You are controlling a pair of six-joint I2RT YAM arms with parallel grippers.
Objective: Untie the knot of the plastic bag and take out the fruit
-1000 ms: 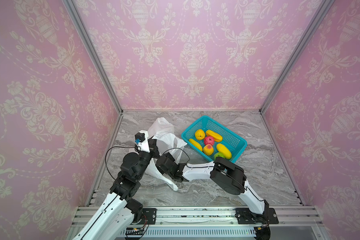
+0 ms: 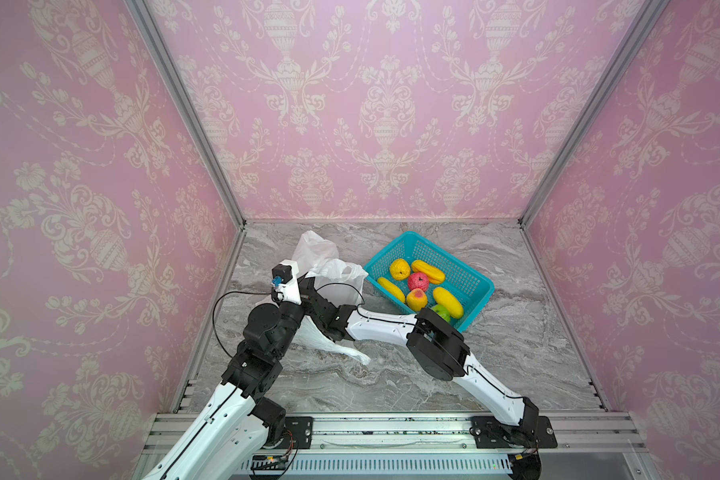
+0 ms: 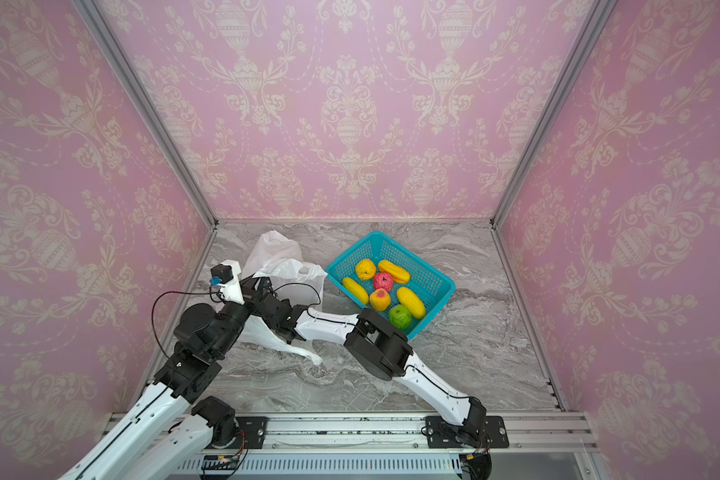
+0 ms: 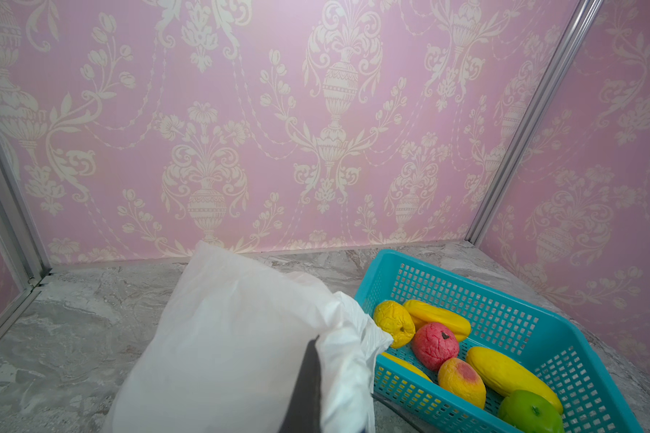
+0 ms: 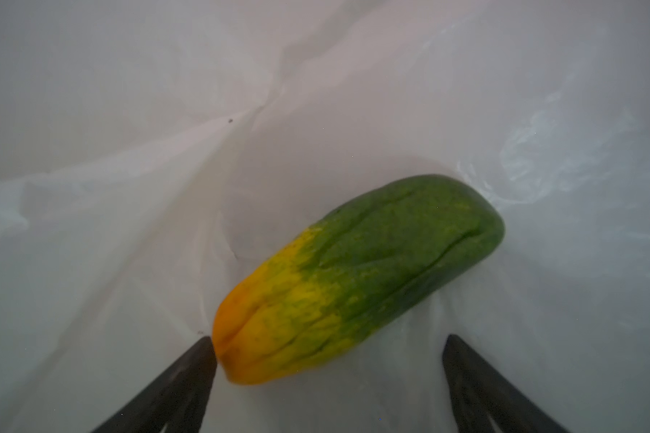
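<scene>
White and crumpled, the plastic bag [image 2: 316,256] hangs open toward the front, left of the basket. My left gripper is shut at the bag's upper edge, with white film [image 4: 343,361] against its fingers; how much is pinched does not show. Inside the bag lies a green and yellow oblong fruit [image 5: 357,278], seen in the right wrist view. My right gripper is in the bag's mouth and stands open, fingers apart. The fruit lies ahead of the gap, its yellow end close to the left finger [image 5: 184,382]. No knot shows.
A teal basket [image 4: 476,280] stands right of the bag, touching or close to it. It holds several fruits, among them a red one [image 4: 435,346] and a green one [image 4: 531,412]. Grey table right of the basket is clear.
My right arm has swung left and its gripper has gone deeper into the bag's mouth. The bag's upper part has shifted slightly. My left arm has barely moved.
</scene>
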